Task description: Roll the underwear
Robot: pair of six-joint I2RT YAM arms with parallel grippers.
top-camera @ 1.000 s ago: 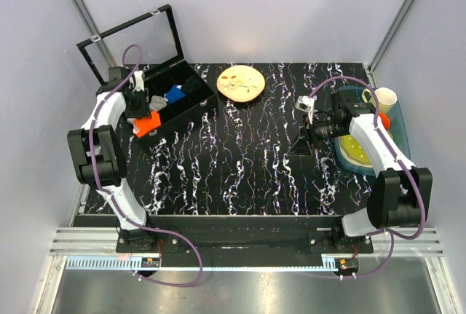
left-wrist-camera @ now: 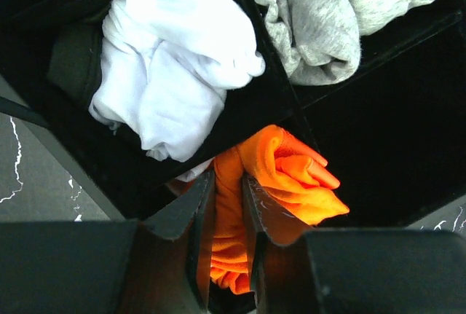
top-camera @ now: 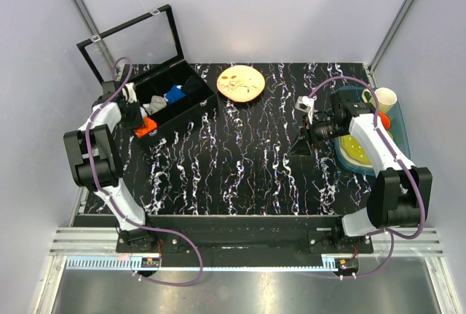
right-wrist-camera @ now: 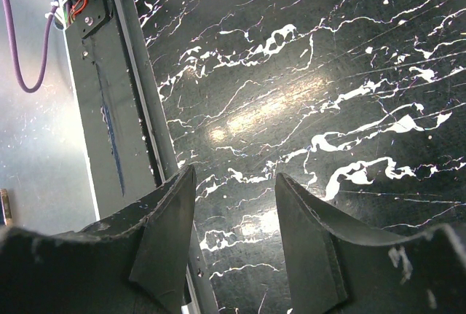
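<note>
The orange underwear (left-wrist-camera: 280, 175), bunched into a thick bundle, is pinched upright between the fingers of my left gripper. It lies in or just over the near left compartment of the black box (top-camera: 191, 115), where the top view shows it as an orange patch (top-camera: 146, 127). Part of the left gripper is hidden there by its own arm. Over the right side of the table my right gripper has its fingers apart, with only bare marble surface visible between them.
Other compartments hold a white cloth (left-wrist-camera: 178, 59), a grey cloth (left-wrist-camera: 349, 8) and a blue cloth (top-camera: 175, 94). The box's clear lid (top-camera: 138, 37) stands raised behind. A round plate (top-camera: 241, 83) lies at the back; a blue bin (top-camera: 404, 150) with dishes stands right. Mid-table is clear.
The left arm has shifted slightly left, and the orange underwear shows as a smaller patch in the box corner. The right arm looks unmoved.
</note>
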